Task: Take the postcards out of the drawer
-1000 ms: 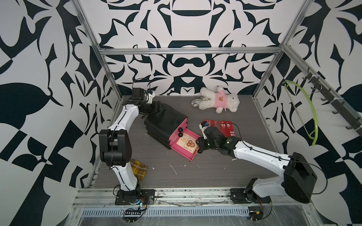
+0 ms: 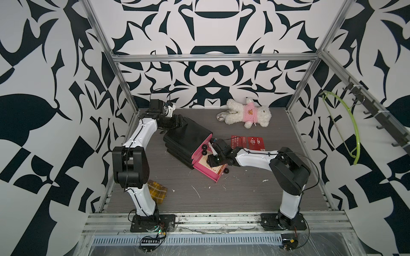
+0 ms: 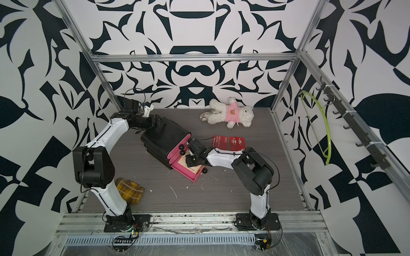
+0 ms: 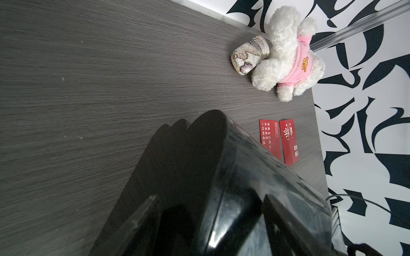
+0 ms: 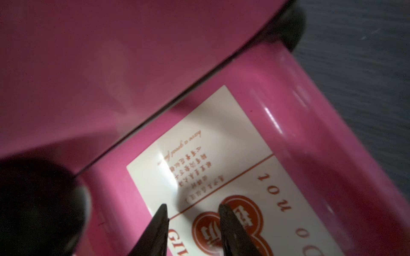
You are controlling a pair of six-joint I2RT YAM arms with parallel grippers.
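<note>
A cream postcard (image 5: 239, 162) with red print lies flat in the open pink drawer (image 5: 324, 123) in the right wrist view. My right gripper is over the card, its fingers (image 5: 154, 234) apart with nothing seen gripped between them. The drawer belongs to a black cabinet (image 2: 188, 134) with pink fronts and black knobs. At the cabinet's back end, my left gripper has its fingers (image 4: 147, 217) on either side of the black shell, shut on it.
Two red cards (image 4: 289, 140) lie on the table right of the cabinet. Behind are a white plush toy (image 2: 249, 113) in pink and a patterned cup-like item (image 4: 249, 55). A yellow checked cloth (image 3: 129, 190) sits front left. The table's front middle is clear.
My right gripper has moved left from the drawer's outer edge to above the postcard, covering part of it from the top. The left arm and cabinet have stayed still.
</note>
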